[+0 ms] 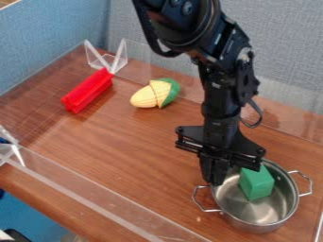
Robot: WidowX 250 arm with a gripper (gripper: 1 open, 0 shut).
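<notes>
My black gripper [214, 172] is lowered over the left side of a steel pot [263, 216] at the right front of the table, its fingertips down at the pot's left rim. It looks shut, with nothing visible between the fingers. A green block [256, 186] sits inside the pot, just right of the gripper and partly behind it.
A red bar [89, 91] lies at the back left beside a clear plastic stand. A yellow-green corn toy [154, 94] is at the back middle. The wooden table's [108, 165] middle is clear; walls stand behind.
</notes>
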